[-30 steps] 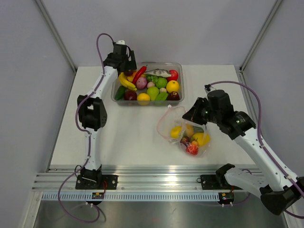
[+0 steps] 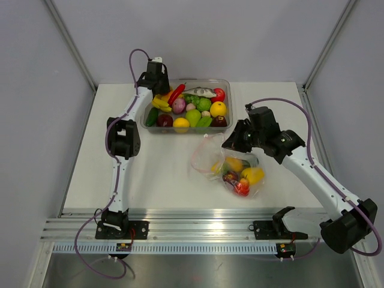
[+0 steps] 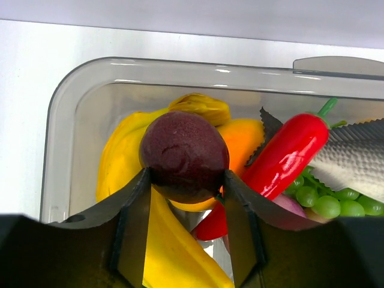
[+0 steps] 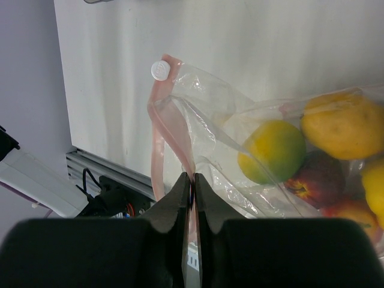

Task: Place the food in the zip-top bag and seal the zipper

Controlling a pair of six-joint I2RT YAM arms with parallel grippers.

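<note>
A clear bin (image 2: 210,128) of food sits at the back. Over its left end my left gripper is part open, its fingertips on either side of a dark plum (image 3: 183,147); I cannot tell if they grip it. Bananas (image 3: 120,156) and a red chilli (image 3: 288,150) lie around it. The clear zip bag (image 2: 243,183) lies front right, holding yellow and red fruit. My right gripper has its fingertips close together on the bag's pink zipper edge (image 4: 168,120), lowering it.
The table (image 2: 102,180) is clear at front left and back right. The left arm spans its left side.
The right gripper and bag edge have moved a little to the left. The left arm has shifted right.
</note>
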